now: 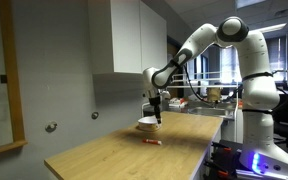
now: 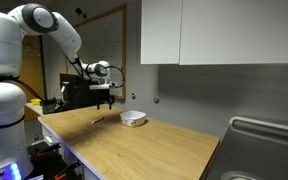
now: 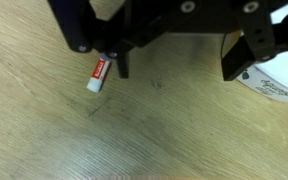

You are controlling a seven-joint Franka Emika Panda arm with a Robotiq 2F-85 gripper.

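A red and white marker-like stick (image 1: 152,141) lies flat on the wooden table, in front of a white bowl (image 1: 148,124). My gripper stands open above the table, only wood showing between its fingers. In the wrist view the stick's white end (image 3: 95,85) pokes out beside the left finger, outside the gap, and its other part is hidden. Part of the bowl (image 3: 282,72), with dark lettering on its side, shows beyond the right finger. From the second exterior view, the gripper (image 2: 103,103) hangs over the table above the stick (image 2: 97,120), left of the bowl (image 2: 133,118).
Wide bare stretches of the wooden table (image 1: 104,157) lie left of the stick. White cabinets (image 1: 144,38) hang above the back of the table, along a grey wall. The arm's base (image 1: 267,150) stands at the right.
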